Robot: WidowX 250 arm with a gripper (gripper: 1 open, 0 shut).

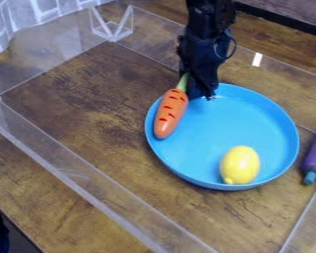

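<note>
The black gripper [200,77] hangs over the back edge of a blue plate [260,124], at the green top of an orange toy carrot [170,115]; whether its fingers are closed is hard to tell. The carrot leans along the plate's left side, top upward toward the gripper. A yellow lemon [239,165] sits on the front right of the plate.
A purple eggplant [315,152] lies right of the plate at the image edge. The wooden table [68,119] is bare to the left, with clear edging and a small white wire piece [111,25] at the back.
</note>
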